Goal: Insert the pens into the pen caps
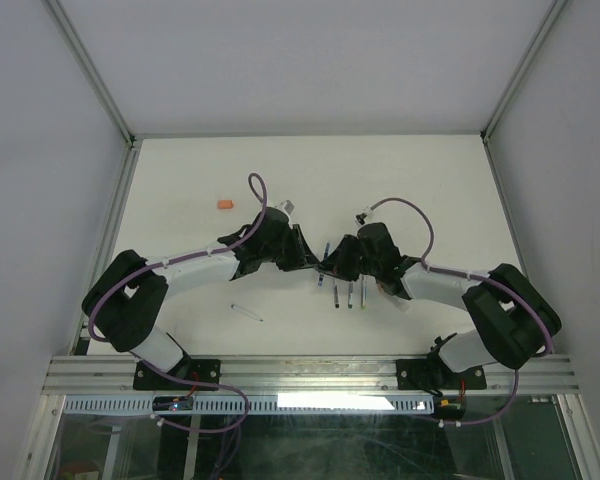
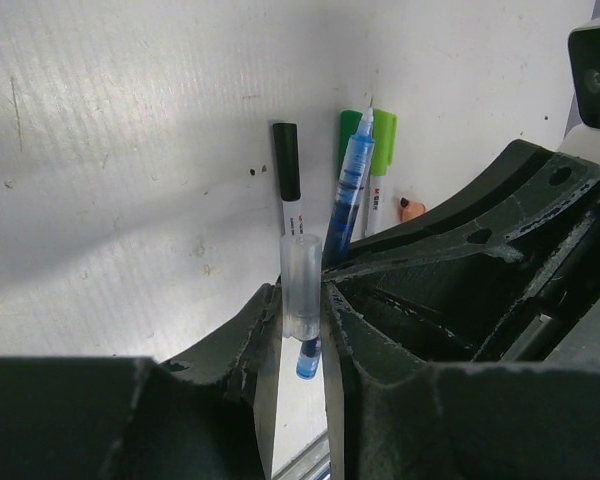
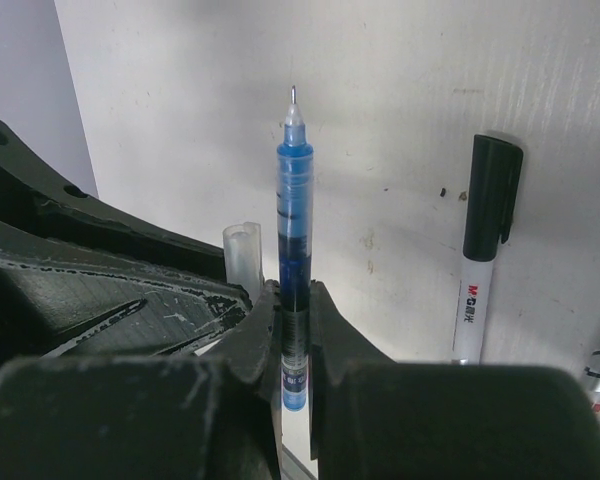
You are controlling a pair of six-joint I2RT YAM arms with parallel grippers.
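Note:
In the left wrist view, my left gripper is shut on a clear pen cap [image 2: 301, 265] that stands up out of its fingers. Between the fingers of my right gripper is a blue pen [image 3: 294, 220], uncapped, its metal tip bare. The right wrist view shows the clear cap beside the pen's barrel, on the left, with the tip not inside it. Both grippers meet closely near the table's middle in the top view, where cap and pen are too small to make out well.
A black-capped marker [image 3: 478, 250] lies on the table near the right gripper. A green-capped marker [image 2: 380, 155] lies behind the blue pen. One thin pen [image 1: 247, 312] rests at front left, and an orange block [image 1: 225, 204] at back left. The back of the table is otherwise clear.

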